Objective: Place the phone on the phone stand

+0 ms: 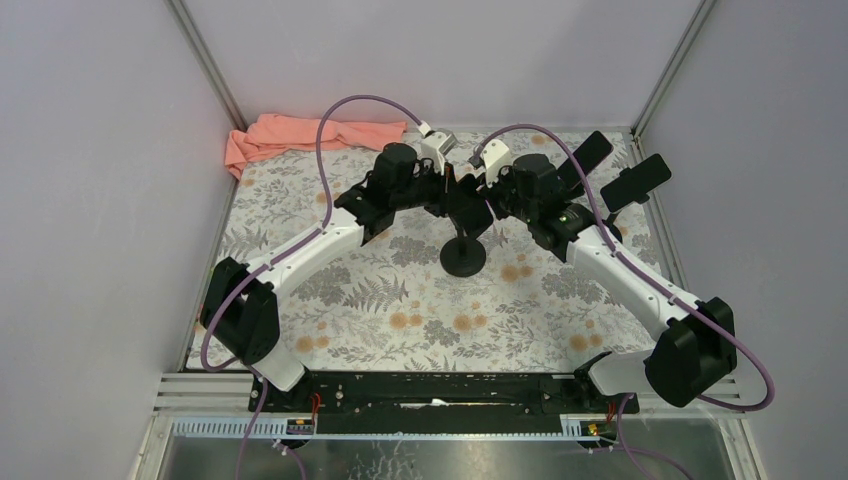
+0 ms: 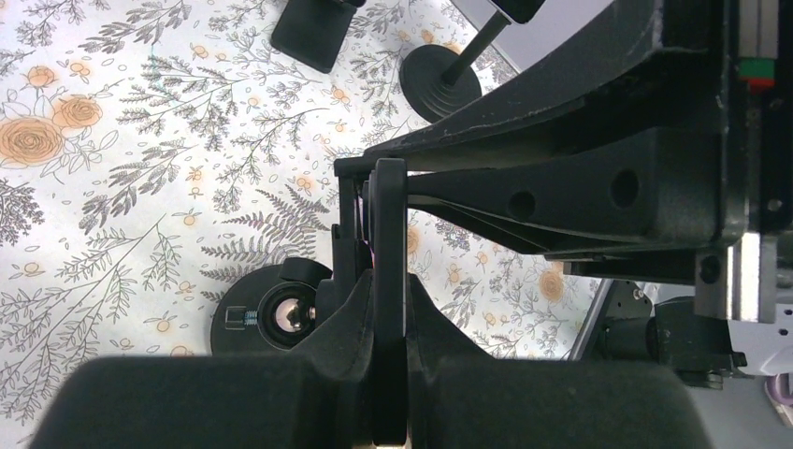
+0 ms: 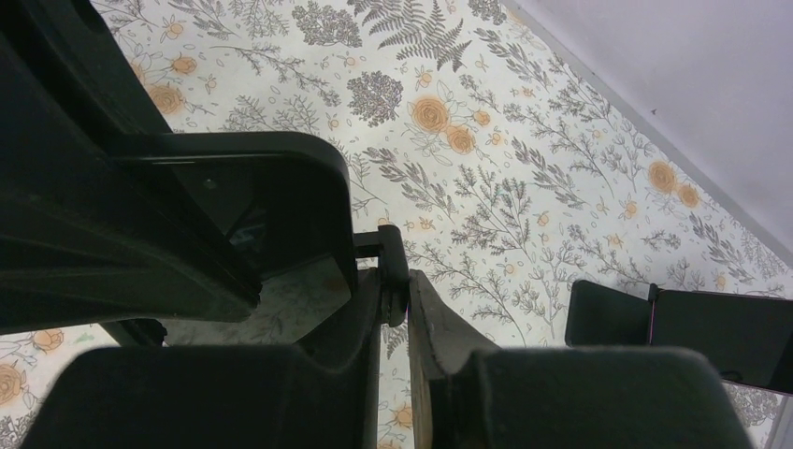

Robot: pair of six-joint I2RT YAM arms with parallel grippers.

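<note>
In the top view a black phone stand (image 1: 463,257) with a round base stands mid-table, a dark plate (image 1: 472,215) at its top between both grippers. My left gripper (image 1: 445,180) is at its upper left; in the left wrist view it is shut on a thin dark slab (image 2: 388,234) seen edge-on, apparently the phone. My right gripper (image 1: 485,188) is at the plate's upper right. In the right wrist view its fingertips are close together beside a dark post (image 3: 393,271) at the plate's edge; whether they grip it is unclear.
Two more black stands with plates (image 1: 637,180) (image 1: 585,160) stand at the back right. A pink cloth (image 1: 270,140) lies at the back left. The front and left of the table are clear.
</note>
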